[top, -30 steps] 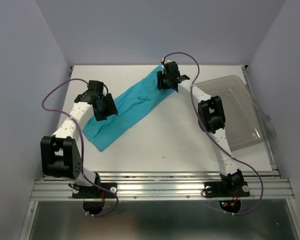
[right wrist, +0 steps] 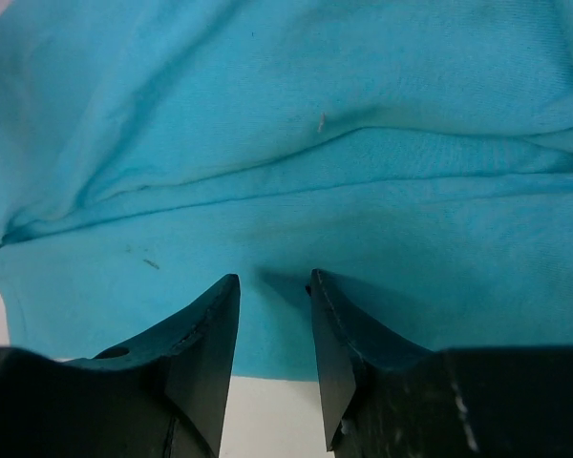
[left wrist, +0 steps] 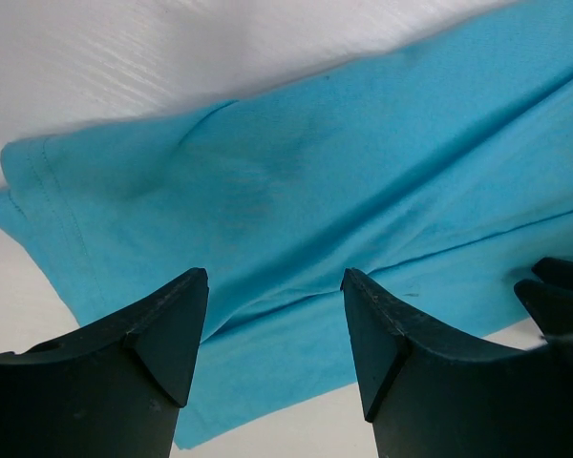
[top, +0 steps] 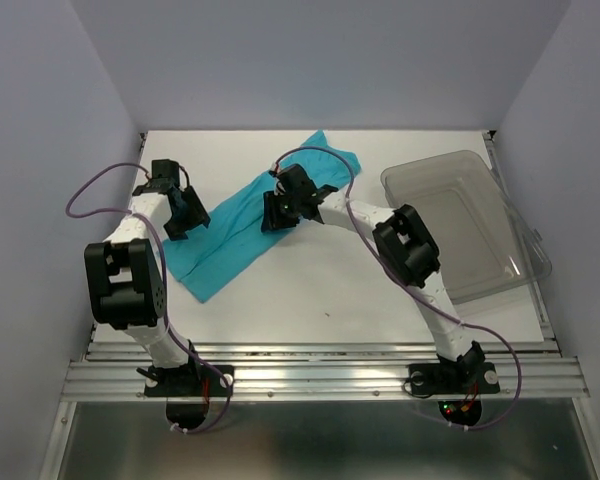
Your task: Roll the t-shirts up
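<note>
A turquoise t-shirt [top: 230,235] lies in a long diagonal strip on the white table, one long side folded over with a crease along its length. My left gripper [top: 185,232] is over its lower left part; in the left wrist view the fingers [left wrist: 172,324] stand apart above the cloth with nothing between them. My right gripper [top: 270,222] is over the middle of the strip, close to its lower edge. In the right wrist view its fingers [right wrist: 210,320] are apart, a smaller gap between them, with flat cloth beneath.
A clear plastic bin [top: 450,215] takes up the right side of the table. Bare white table [top: 320,300] lies in front of the shirt. Grey walls [top: 320,60] stand behind and at both sides.
My right gripper has moved left and toward the front, from the shirt's far end to its middle. The left gripper has shifted left. The shirt looks much the same.
</note>
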